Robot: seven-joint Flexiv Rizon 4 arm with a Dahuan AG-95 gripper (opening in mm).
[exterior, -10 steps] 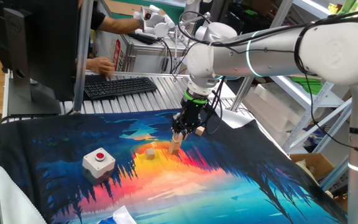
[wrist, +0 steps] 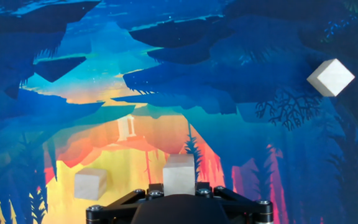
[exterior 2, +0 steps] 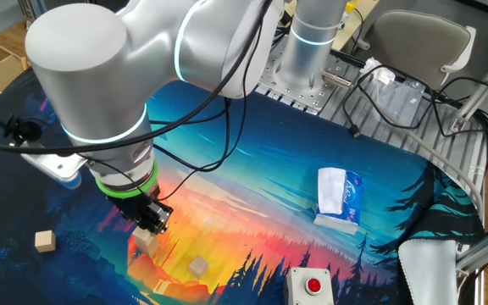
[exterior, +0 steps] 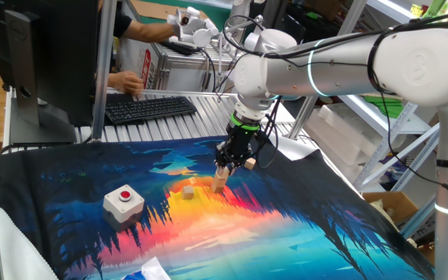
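My gripper (exterior: 222, 165) points down over the printed cloth, its fingers close against both sides of a pale wooden block (wrist: 179, 175) in the wrist view. Exterior view 1 shows wood between the fingertips directly above another wooden block (exterior: 218, 185), like a stack of two; whether they touch is hard to tell. The same spot shows wood (exterior 2: 146, 241) under the fingers in exterior view 2, partly covered by the gripper. A loose block (wrist: 90, 183) lies to one side on the yellow print. Another block (wrist: 331, 78) sits apart on the dark blue area.
A white box with a red button (exterior: 124, 206) stands on the cloth. Near the cloth's edge lies a blue and white tissue pack (exterior 2: 339, 200). A keyboard (exterior: 148, 110) and monitor (exterior: 49, 70) are behind. Much of the cloth is bare.
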